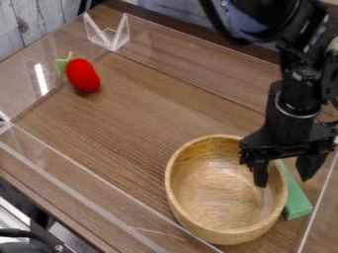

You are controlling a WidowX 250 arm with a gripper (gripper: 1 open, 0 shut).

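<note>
The black gripper [283, 160] hangs at the right over a green object [295, 203], its fingers open on either side of that object's upper part and near the right rim of a yellow bowl [188, 188]. Whether the fingers touch the green object cannot be told. The bowl is empty.
A red vegetable-like object with a green top [82, 75] lies at the upper left. A white wire-like holder [106, 32] stands at the back left. The middle of the wooden table is clear.
</note>
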